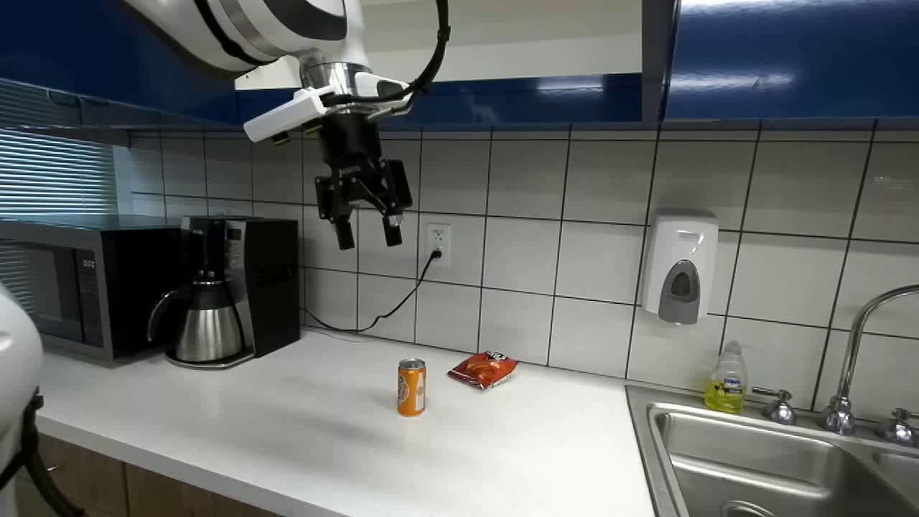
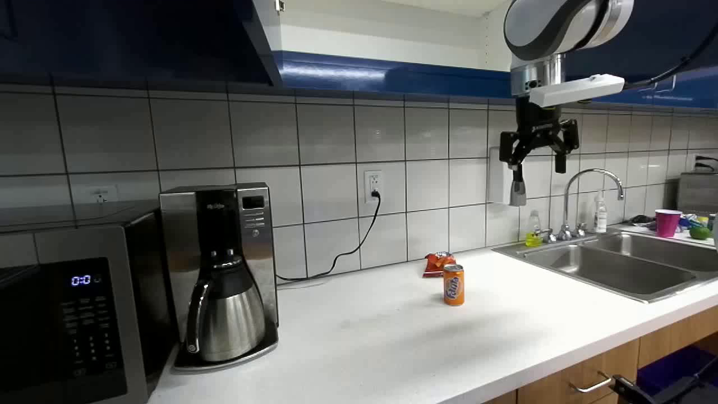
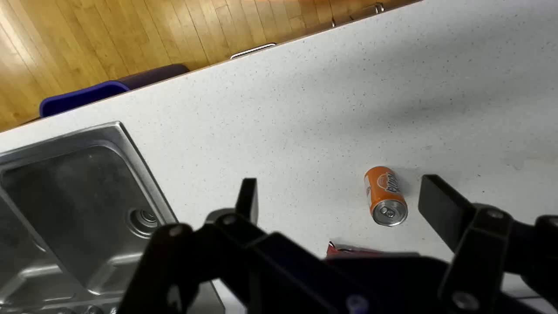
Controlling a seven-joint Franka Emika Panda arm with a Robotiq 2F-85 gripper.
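Note:
An orange soda can point(image 1: 411, 388) stands upright on the white counter, with a red snack bag point(image 1: 484, 369) lying behind it near the tiled wall. High above the counter hangs my gripper point(image 1: 370, 238), open and empty, fingers pointing down. From the other side, the can point(image 2: 454, 285) partly covers the bag point(image 2: 437, 263), and the gripper point(image 2: 538, 176) is well above both. Looking down in the wrist view, the can point(image 3: 385, 196) appears between the spread fingers, closer to the right one. Most of the bag point(image 3: 349, 250) is hidden there behind the gripper body.
A coffee maker point(image 2: 222, 283) and a microwave point(image 1: 56, 284) occupy the left end of the counter. To the right is a steel sink point(image 1: 767, 457) with a faucet point(image 1: 853, 362) and a soap bottle point(image 1: 728, 379). Blue cabinets point(image 1: 792, 60) hang overhead. The counter's front stretch is clear.

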